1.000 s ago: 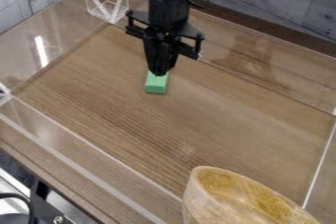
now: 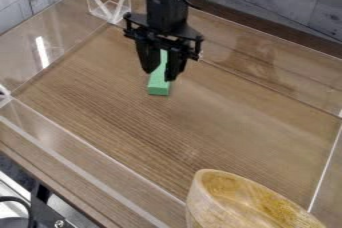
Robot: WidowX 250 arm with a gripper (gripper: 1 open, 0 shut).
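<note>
The black robot gripper (image 2: 163,44) hangs over the upper middle of the wooden tray, its fingers pointing down. A small green block (image 2: 159,85) lies on the wood just below and behind the fingers, partly hidden by them. I cannot tell whether the fingers touch it or how far apart they are.
A yellow oblong bowl-like object (image 2: 243,204) sits at the bottom right. The wooden floor (image 2: 120,132) around the block is clear. Grey walls border the top, and clear plastic pieces stand at the left edge and top left. Black cables lie at the lower left.
The gripper has shifted slightly left and down in the view, uncovering more of the green block. The block looks to be in the same place.
</note>
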